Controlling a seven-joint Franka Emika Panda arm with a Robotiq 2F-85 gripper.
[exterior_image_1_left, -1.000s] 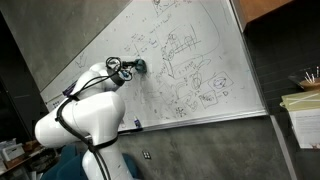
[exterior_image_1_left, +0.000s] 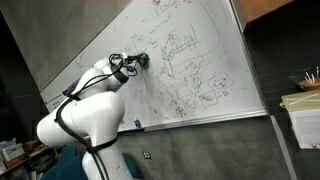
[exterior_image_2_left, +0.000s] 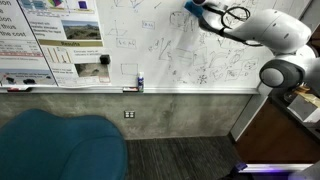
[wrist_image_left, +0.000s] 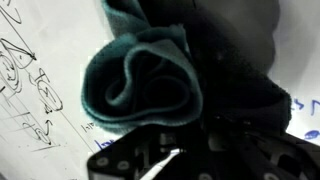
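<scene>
A teal cloth (wrist_image_left: 140, 85), bunched and rolled into folds, fills the middle of the wrist view. My gripper is shut on it, and the folds cover most of the fingertips. In exterior view 1 the cloth (exterior_image_1_left: 142, 60) is up against the whiteboard (exterior_image_1_left: 185, 50), or very close to it, toward the board's left part. Black and blue marker drawings cover much of the board. Exterior view 2 shows only a bit of the cloth (exterior_image_2_left: 193, 8) at the top edge, before the whiteboard (exterior_image_2_left: 160, 65).
On the board's ledge stands a small bottle (exterior_image_2_left: 140, 83), with a black eraser (exterior_image_2_left: 130, 89) beside it. Posters (exterior_image_2_left: 70, 45) hang left of the writing. A teal chair (exterior_image_2_left: 60, 140) is below the board. At the far right is a shelf with papers (exterior_image_1_left: 302, 102).
Over the last second my gripper and the cloth have shifted slightly up and to the right along the board. The cloth remains in the gripper.
</scene>
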